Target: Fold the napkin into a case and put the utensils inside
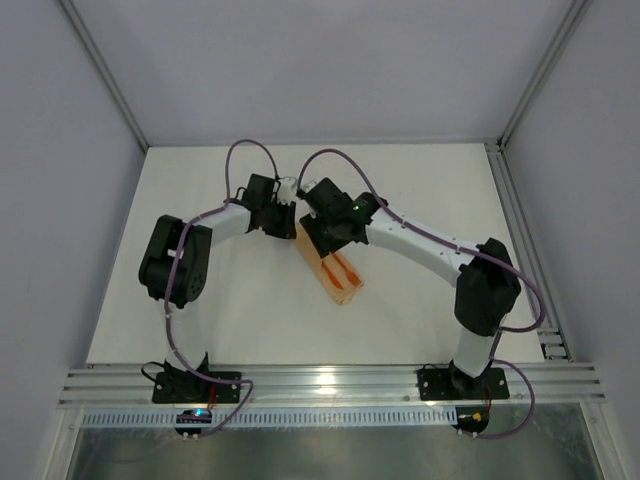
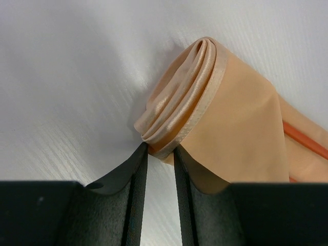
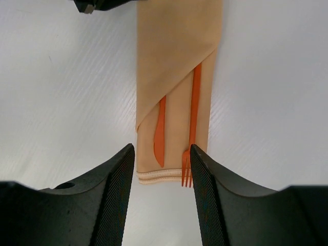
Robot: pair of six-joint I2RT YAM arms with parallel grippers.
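The beige napkin (image 3: pixel 174 36) lies folded into a long narrow case with a slanted flap. Tucked part way under that flap are an orange knife (image 3: pixel 160 136) and, beside it, an orange fork (image 3: pixel 193 110); the blade and the tines lie bare at the near end, the tine tips just over the napkin's edge. My left gripper is shut on the corner at the napkin's far end, its layered folds visible. Raised above the napkin, my right gripper stands open and empty, its fingers parted over the near end.
White table (image 1: pixel 250 310) surrounds the napkin, bare on every side. In the right wrist view, part of the left arm (image 3: pixel 97 4) shows at the top, close to the napkin's far end.
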